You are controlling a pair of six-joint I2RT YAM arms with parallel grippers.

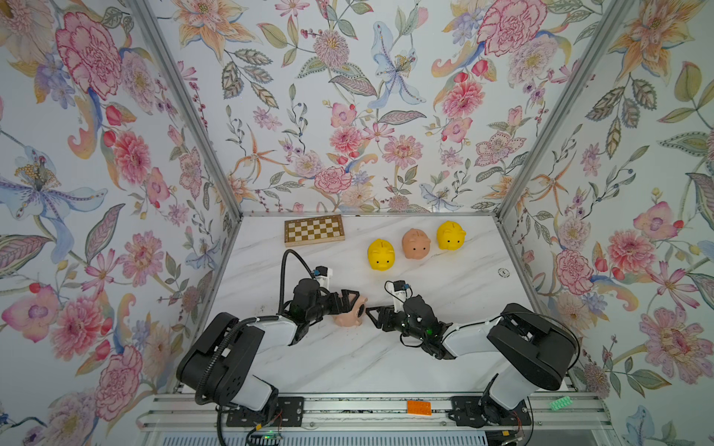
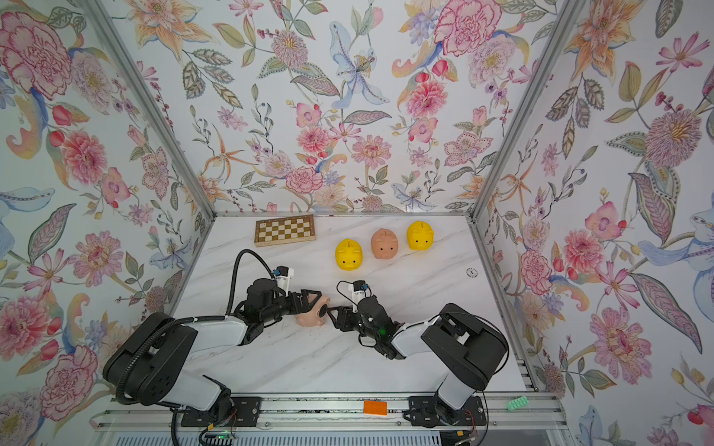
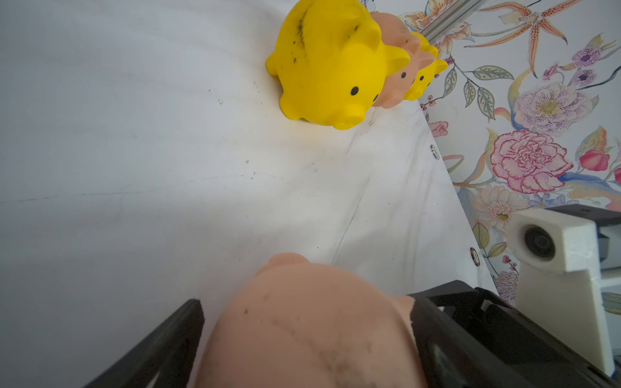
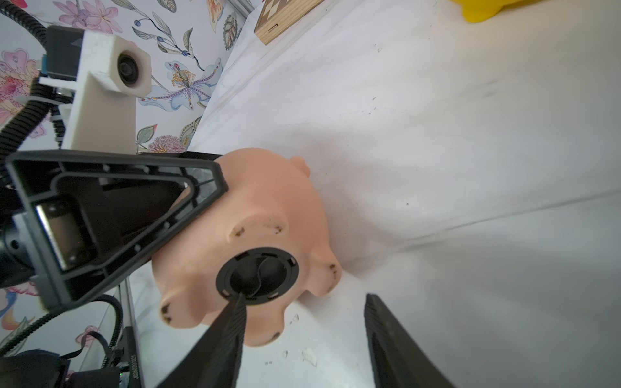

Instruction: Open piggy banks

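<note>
A pink piggy bank (image 4: 304, 220) is tipped so its belly and stubby feet face my right gripper. In that belly sits a round black plug (image 4: 257, 274), with a darker recessed centre. My left gripper is open, its fingers on either side of the pink body; contact on both sides is hard to make out. Facing the belly, my right gripper has its fingers apart and nothing between them, a short way from the plug. Farther back stand a yellow piggy bank (image 1: 380, 255), another pink one (image 1: 415, 243) and a second yellow one (image 1: 450, 235), all upright.
A wooden chessboard box (image 1: 314, 231) lies at the back left of the white marbled table. Bare table stretches between the arms and the back row of banks, and along the right side. The two grippers are close together.
</note>
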